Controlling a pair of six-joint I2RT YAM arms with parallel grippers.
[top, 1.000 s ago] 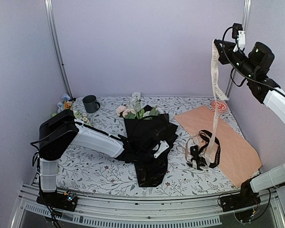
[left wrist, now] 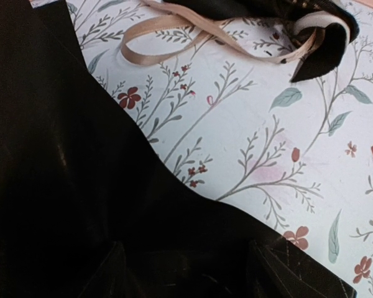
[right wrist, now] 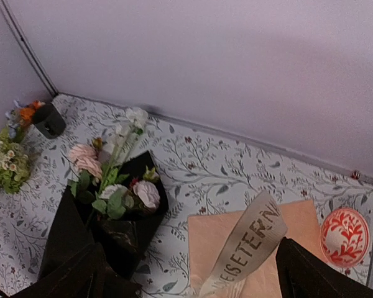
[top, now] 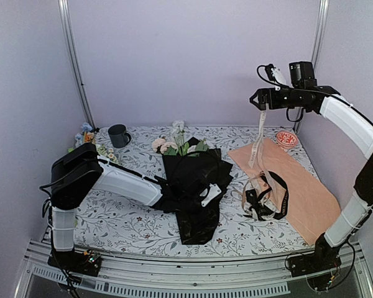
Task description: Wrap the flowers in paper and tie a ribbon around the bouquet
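The bouquet's pale flowers poke out of black wrapping in the middle of the table. My left gripper is down at the wrapping; in the left wrist view its dark fingers stand apart against the black sheet and are hard to make out. High above the right side, my right gripper is open. A pale printed ribbon hangs between its spread fingers, close to the right one, not clamped. Its lower part trails to a tangle of ribbons on the table.
A peach sheet lies on the right, with a red patterned round item behind it. At the back left are a dark mug and more flowers. Free tabletop shows at front left and behind the sheet.
My right gripper has come down and to the left, turning to point left; it has opened, and the ribbon hangs lower. The left arm and the bouquet have not moved.
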